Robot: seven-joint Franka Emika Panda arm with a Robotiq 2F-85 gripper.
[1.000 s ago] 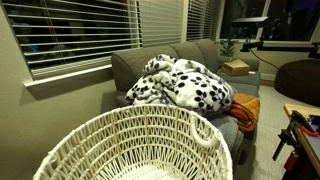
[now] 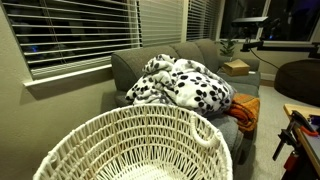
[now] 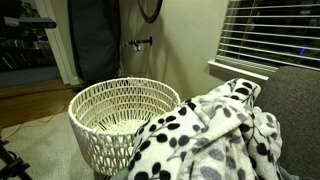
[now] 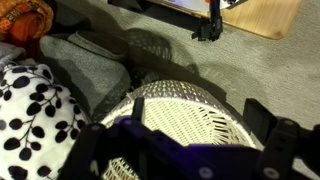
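A white woven basket (image 2: 75,149) fills the front of exterior view 1, and its inside looks empty where it shows. On the grey couch behind it lies a bunched white blanket with black spots (image 2: 195,88). Exterior view 2 shows the blanket (image 3: 205,145) large in the foreground, partly covering the basket (image 3: 88,135). In the wrist view my gripper is open over the basket, its fingers wide apart with nothing between them. The spotted blanket (image 4: 32,125) lies to the left of the gripper there.
An orange cloth (image 2: 244,110) hangs on the couch (image 2: 128,68) beside the blanket. A cardboard box (image 2: 236,68) sits farther back. A wooden table edge (image 4: 265,15) with dark hardware borders the top of the wrist view. Carpet shows between table and basket.
A dark clamp sits on the table in exterior view 1 at the right edge. The basket and the blanket have not moved.
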